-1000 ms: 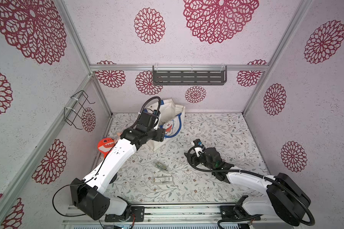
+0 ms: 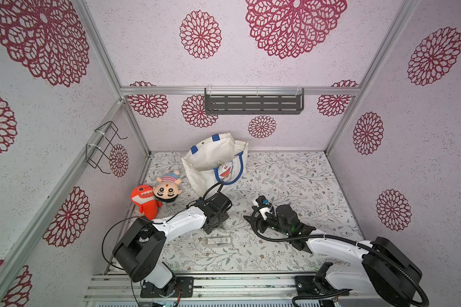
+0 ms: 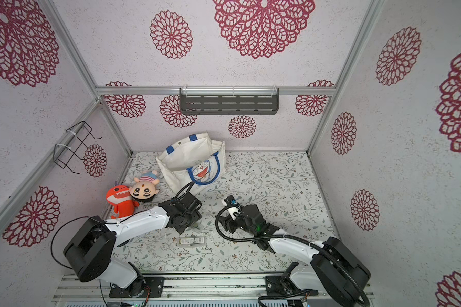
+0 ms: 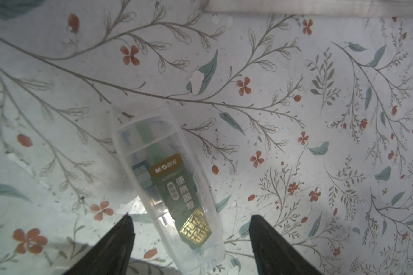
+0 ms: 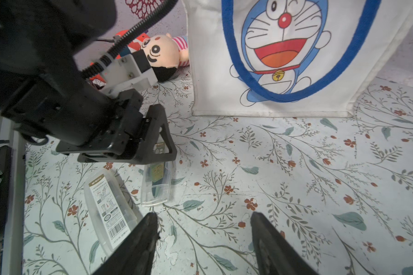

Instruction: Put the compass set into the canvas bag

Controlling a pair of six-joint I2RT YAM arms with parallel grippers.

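A clear case with a green label (image 4: 179,197) lies on the floor beneath my left gripper, which hangs low over it, open, fingers either side of its lower end. A second flat case with a white label (image 5: 110,210) lies in front of it (image 2: 218,240). The white canvas bag (image 2: 207,161) with blue handles and a cartoon cat stands at the back centre. My right gripper is at centre right, fingers apart, nothing between them, facing the cases.
A red shark plush (image 2: 144,199) and a doll (image 2: 166,186) lie at left. The right side of the floor (image 2: 307,179) is clear. A wire rack and a grey shelf hang on the walls.
My left gripper has moved down from in front of the bag to over the green-labelled case. The right arm has shifted slightly.
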